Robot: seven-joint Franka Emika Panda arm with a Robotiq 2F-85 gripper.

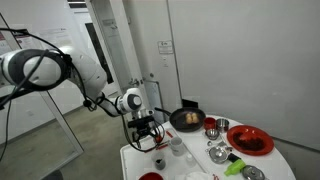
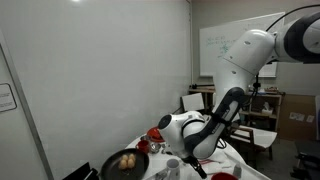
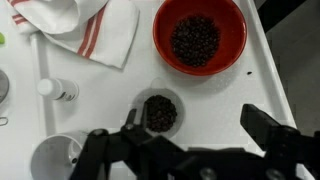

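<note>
My gripper is open above the white table, its fingers spread wide with nothing held between them. Below it in the wrist view stands a small grey cup (image 3: 158, 84) with dark beans (image 3: 160, 114) inside; it shows nearer the left finger (image 3: 128, 150). Beyond the cup is a red bowl (image 3: 163, 48), also holding dark beans. In exterior view 1 the gripper (image 1: 146, 138) hangs over the table's left part, with the grey cup (image 1: 160, 163) and red bowl (image 1: 151, 177) nearer the camera. Exterior view 2 shows the gripper (image 2: 196, 166) low over the tabletop.
A white mug (image 3: 50, 160), a small white bottle (image 3: 66, 91) and a red-striped towel (image 3: 118, 40) lie to the wrist view's left. Farther off are a dark pan (image 1: 187, 128), a red plate (image 1: 262, 149), a green item (image 1: 235, 168) and several metal pots.
</note>
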